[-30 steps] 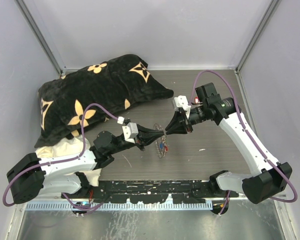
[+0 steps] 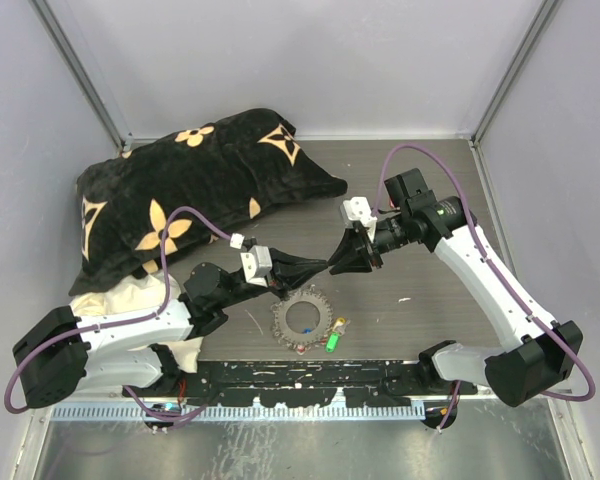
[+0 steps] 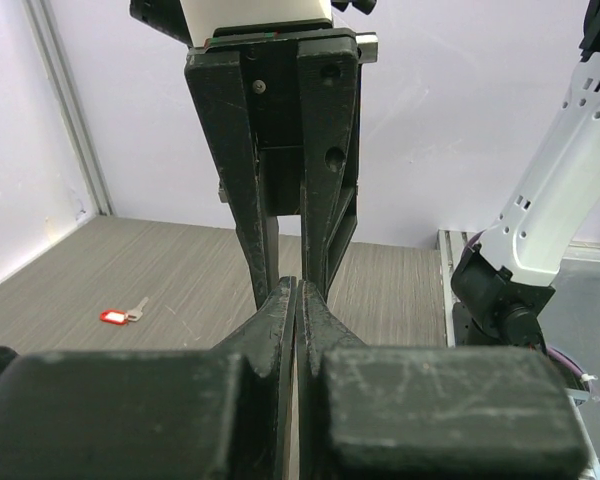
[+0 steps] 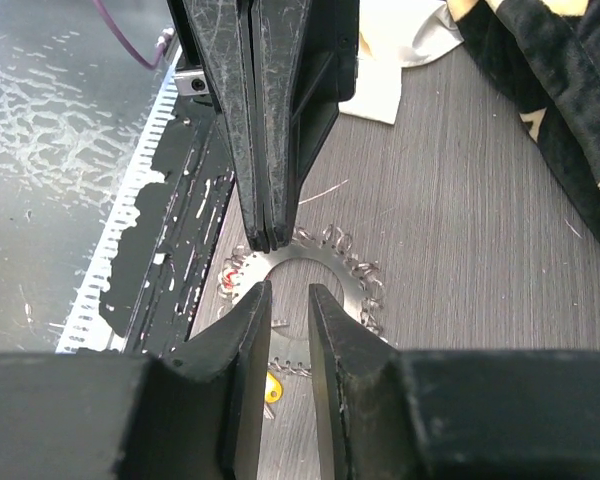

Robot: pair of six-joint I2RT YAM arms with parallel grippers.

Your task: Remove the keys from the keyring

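Note:
The keyring [image 2: 320,314], a pale ring rimmed with small split rings, lies flat on the table below both grippers, with coloured keys at its lower edge, including a green one [image 2: 332,341] and a yellow one [image 4: 273,390]. My left gripper [image 2: 320,263] is shut, nothing showing between its fingertips. My right gripper [image 2: 340,266] faces it closely from the right; in its own wrist view its fingers are slightly apart, with nothing held between them. In the left wrist view a red-tagged key [image 3: 121,315] lies on the table farther back.
A black patterned cushion [image 2: 185,180] and white cloth [image 2: 115,300] occupy the left. Bare wood is at the back right and right. A dark rail with a white toothed strip [image 4: 120,240] runs along the front edge.
The keyring, earlier hanging upright between the two gripper tips with its keys, now lies flat on the table below them. Both arms stand almost as before.

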